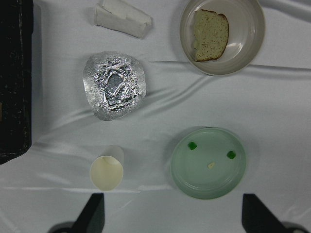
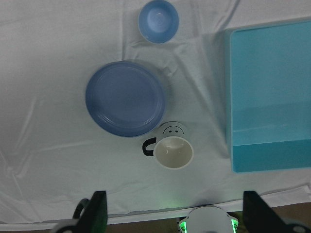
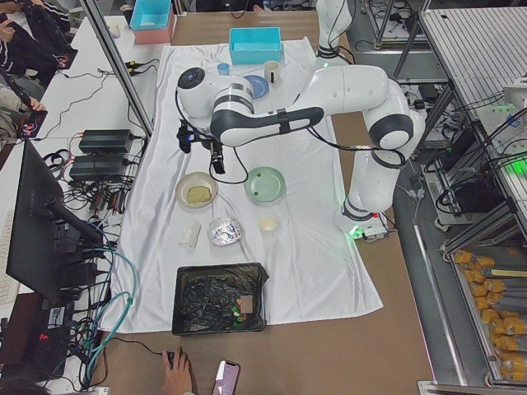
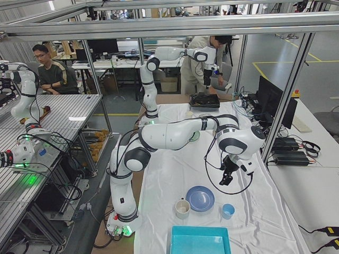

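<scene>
My left gripper stands open and empty above a green plate [image 1: 204,170] with small bits on it, a white cup [image 1: 106,172], a crumpled foil dish [image 1: 114,85], a white wrapped roll [image 1: 121,18] and a beige plate [image 1: 245,46] holding a bread slice [image 1: 210,36]. My right gripper stands open and empty over the other end of the cloth, above a blue plate [image 2: 125,99], a smiley mug [image 2: 172,150], a small blue cup [image 2: 158,22] and a turquoise bin [image 2: 272,87].
A black-lined tray [image 3: 210,300] sits at one end of the white cloth. Monitors [image 3: 37,222], electronics and cables line one side; metal frame posts stand around the table. The cloth between the two groups of dishes is mostly clear.
</scene>
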